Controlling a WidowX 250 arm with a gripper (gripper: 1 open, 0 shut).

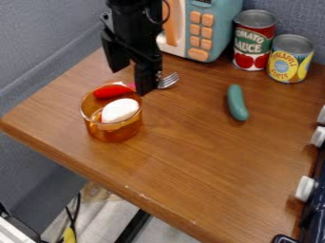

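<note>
My black gripper (139, 74) hangs at the back left of the wooden table, just above and behind an orange translucent pot (112, 128); whether it is open or shut is unclear. In the pot are a red chili-like item (112, 90) and a white egg (121, 110). A silver fork (168, 82) lies beside the fingertips, partly hidden by them.
A teal cucumber (237, 102) lies right of centre. A toy microwave (202, 28), red can (252, 43) and yellow can (288, 61) stand at the back. A dark appliance (310, 218) lines the right edge. The table's front middle (203, 171) is clear.
</note>
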